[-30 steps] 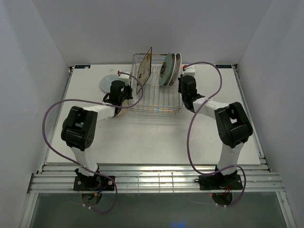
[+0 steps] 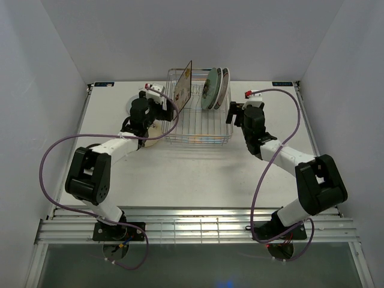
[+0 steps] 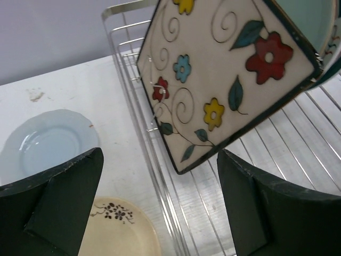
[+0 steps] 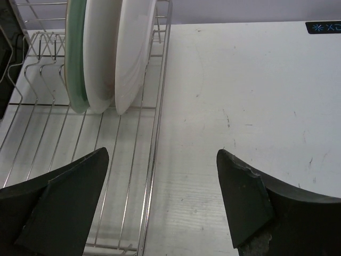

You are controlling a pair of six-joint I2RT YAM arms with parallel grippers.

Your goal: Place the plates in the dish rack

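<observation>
The wire dish rack (image 2: 198, 129) holds a square flowered plate (image 3: 208, 80) leaning on the left, and green and white plates (image 4: 98, 53) upright on the right. My left gripper (image 2: 162, 109) is open at the rack's left side, nothing between its fingers. Below it in the left wrist view lie a blue-white plate (image 3: 50, 136) and a cream plate (image 3: 117, 232) on the table. My right gripper (image 2: 234, 115) stands apart at the rack's right side, its fingers spread, nothing between them.
Bare table (image 2: 282, 114) lies right of the rack and in front of it. Walls close in the back and both sides.
My right arm has moved right and toward the front, away from the rack. My left arm has drawn slightly left. The plates in the rack look much the same.
</observation>
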